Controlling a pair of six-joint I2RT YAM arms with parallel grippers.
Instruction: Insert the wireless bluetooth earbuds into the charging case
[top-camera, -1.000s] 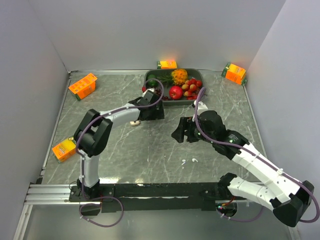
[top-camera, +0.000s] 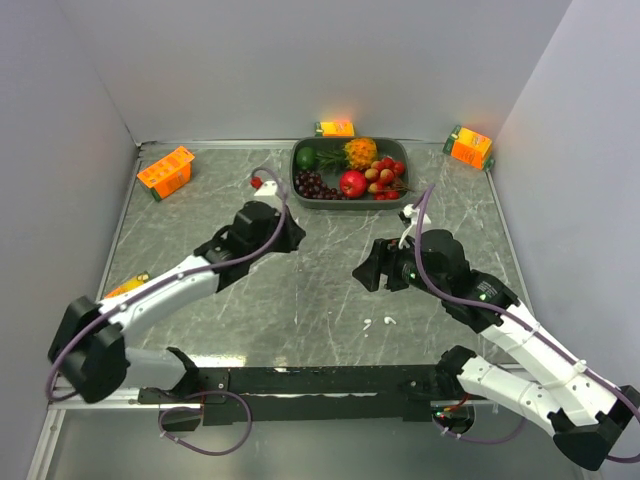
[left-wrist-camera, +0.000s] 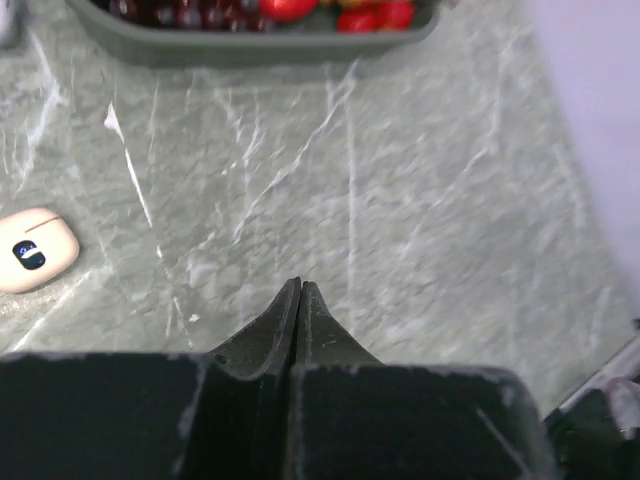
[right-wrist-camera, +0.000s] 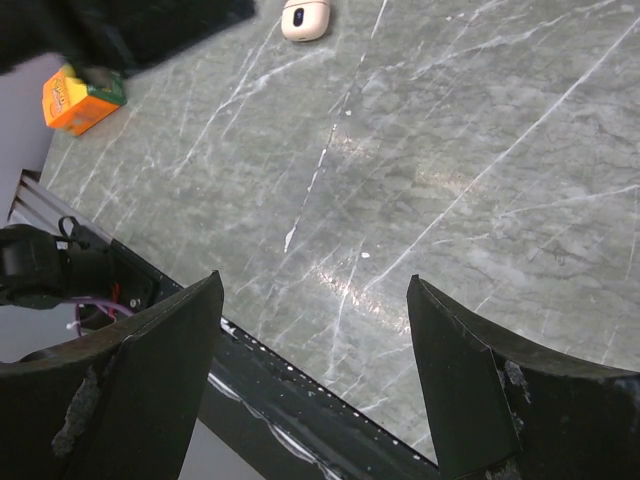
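The pale pink charging case (left-wrist-camera: 35, 250) rests on the marble table at the left of the left wrist view, and also shows at the top of the right wrist view (right-wrist-camera: 305, 19). Two small white earbuds (top-camera: 390, 321) lie on the table below my right gripper in the top view. My left gripper is shut with nothing showing between its fingertips, raised over the table; in the top view it hides the case. My right gripper (top-camera: 376, 262) is open above and left of the earbuds, with empty space between its fingers.
A grey tray of fruit (top-camera: 350, 203) stands at the back centre. Orange boxes (top-camera: 166, 172) stand at the left, behind the tray and at the back right (top-camera: 470, 148). The middle of the table is mostly bare marble.
My left arm has swung toward the front left, its gripper moving left in the top view and now covering the case. My right gripper has shifted slightly right.
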